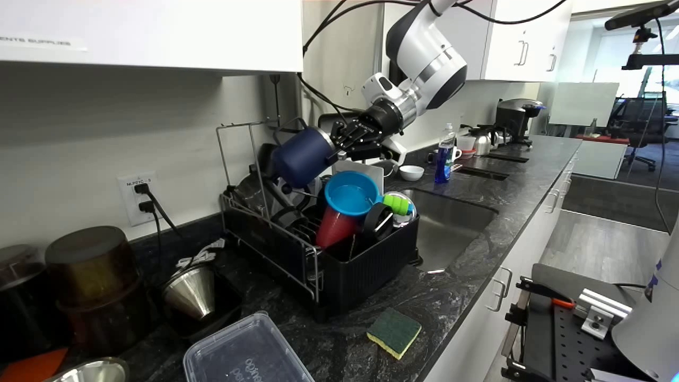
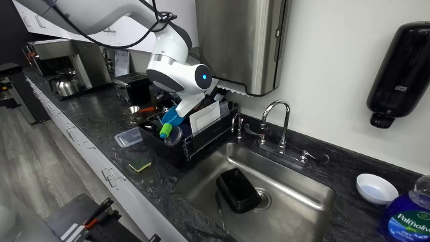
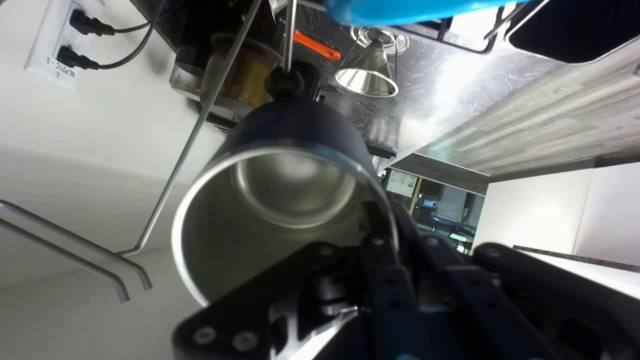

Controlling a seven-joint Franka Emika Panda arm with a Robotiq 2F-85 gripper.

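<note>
A navy blue mug hangs tilted over the back of the black dish rack. My gripper is shut on the mug's rim. In the wrist view the mug has its steel-lined opening facing the camera, and the gripper pinches the wall on the right side, one finger inside and one outside. Exterior view 2 has the arm's wrist in front, so mug and fingers are hidden there.
The rack's wire frame rises beside the mug. A blue cup and other dishes fill the rack. Beyond it is the sink with a black container. A sponge lies on the counter in front.
</note>
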